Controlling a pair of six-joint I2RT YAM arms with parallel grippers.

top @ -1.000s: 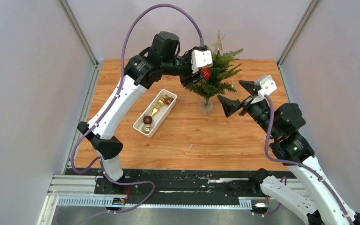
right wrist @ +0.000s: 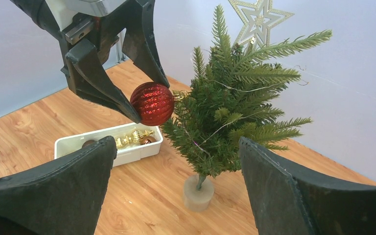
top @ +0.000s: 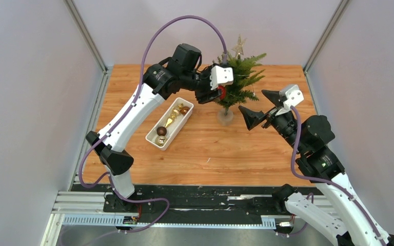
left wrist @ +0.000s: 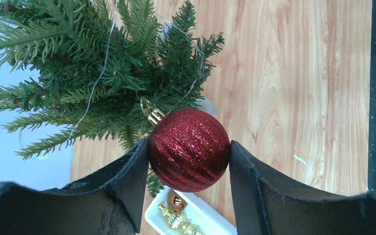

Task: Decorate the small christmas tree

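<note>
A glittery red ball ornament (left wrist: pixel 190 151) is pinched between the fingers of my left gripper, which is shut on it. Its gold cap and thin loop (left wrist: pixel 146 104) point at the branches; whether the loop touches a twig I cannot tell. The small christmas tree (right wrist: pixel 235 100) stands upright just beside the ball, topped by a pale glitter star (right wrist: pixel 259 20), with thin wire strung over its branches. My right gripper (top: pixel 255 109) is open and empty, to the right of the tree and apart from it.
A white tray (top: pixel 155 142) left of the tree holds several gold and brown ornaments. The tree's round base (right wrist: pixel 198 198) rests on the wooden table (top: pixel 210 164). Bare wood lies in front of the tree.
My left gripper has come down and slightly toward the front with the red ball, staying at the tree's left side. The right arm has barely shifted. Tree and tray are unmoved.
</note>
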